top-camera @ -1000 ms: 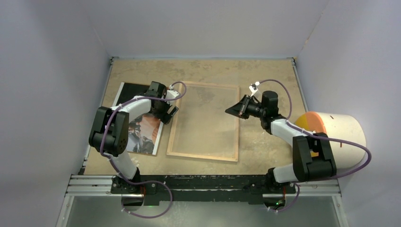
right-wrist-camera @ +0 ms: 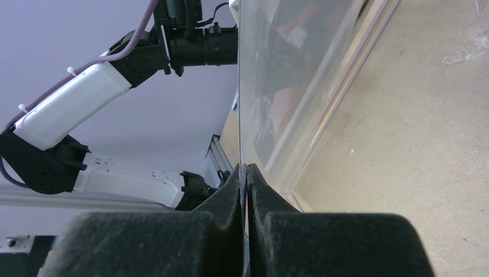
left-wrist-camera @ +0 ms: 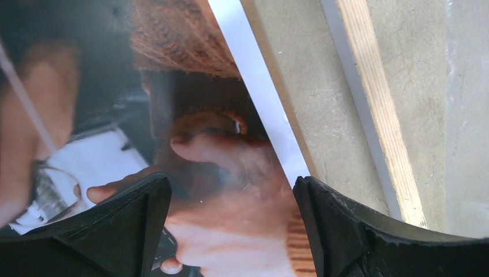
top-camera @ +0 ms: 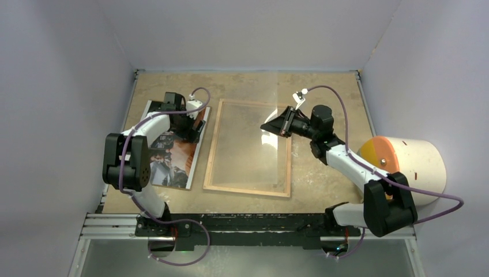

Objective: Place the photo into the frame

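Observation:
The photo (top-camera: 169,164), a dark print with hands and a white border, lies flat at the left of the table. Over its right part hovers my left gripper (top-camera: 195,134), fingers apart; in the left wrist view the photo's picture (left-wrist-camera: 219,156) shows beneath the empty gap, with its white border at one fingertip. To the right lies the light wooden frame (top-camera: 248,191). My right gripper (top-camera: 267,128) is over the frame's right half, shut on a thin clear sheet (right-wrist-camera: 288,75). In the right wrist view that sheet stands edge-on between the fingertips and extends above the frame.
A white cylinder with an orange rim (top-camera: 424,167) lies at the right wall, close to the right arm. A narrow strip of bare table separates photo and frame. Table room is clear right of the frame.
The left gripper shifted left and slightly back, further over the photo. My right gripper moved left over the frame; the clear sheet's edge moved left with it, and a bright glare appeared on the sheet.

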